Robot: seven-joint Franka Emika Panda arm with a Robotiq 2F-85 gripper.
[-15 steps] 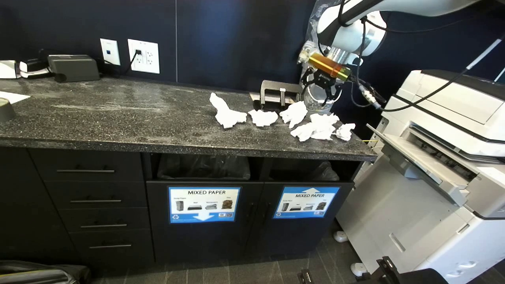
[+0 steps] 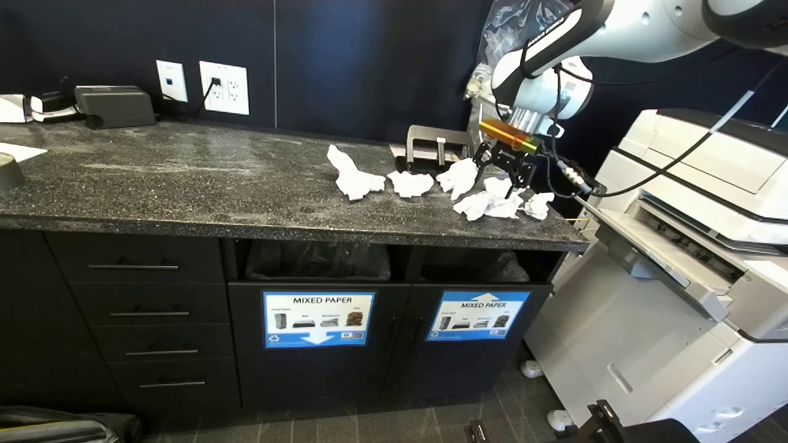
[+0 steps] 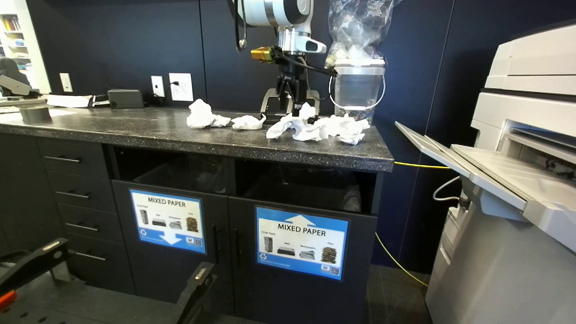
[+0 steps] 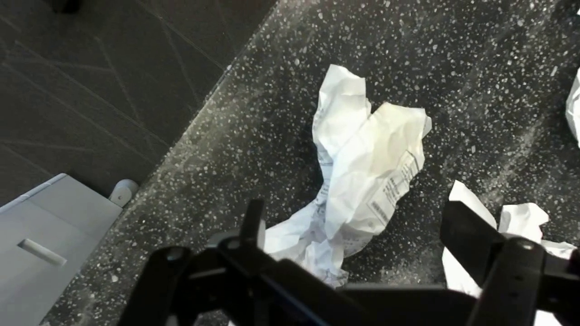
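Observation:
Several crumpled white papers lie in a row near the right end of the dark speckled counter. In the wrist view a long crumpled paper (image 4: 375,163) with printed text lies just ahead of my fingers, its lower end hidden behind them. My gripper is open, its fingers spread wide, with the right one over another paper (image 4: 462,271). From outside, the gripper (image 2: 493,177) points down close above the papers at the right; whether it touches them cannot be told. Further left lie a tall paper (image 2: 356,177) and a small flat one (image 2: 410,183).
A black and grey hole punch (image 2: 441,147) stands behind the papers. A clear bucket (image 3: 359,89) sits at the counter's back right, and a printer (image 2: 694,192) stands beyond the right end. Bin openings (image 3: 308,186) gape under the counter's front edge. The counter's middle is clear.
The gripper has come down to just above the papers at the right, tilting upright as it dropped. The papers look unmoved.

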